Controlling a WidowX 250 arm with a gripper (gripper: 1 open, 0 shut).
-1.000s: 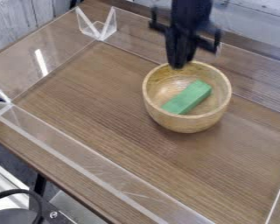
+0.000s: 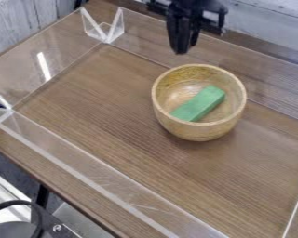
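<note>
A round tan bowl [image 2: 174, 88] sits on the wooden table right of centre, with a green block [image 2: 203, 103] inside it. Above it, at the top of the view, hangs my dark, blurred gripper [image 2: 182, 37], shut, with nothing visible between its fingers.
Clear plastic strips run along the table's left side. A small clear angular piece [image 2: 104, 28] stands at the upper left. A grey and black fixture [image 2: 27, 219] is at the lower left corner. The table in front of the bowl is clear.
The gripper rose away from over the bowl toward the back. The bowl and block look unchanged.
</note>
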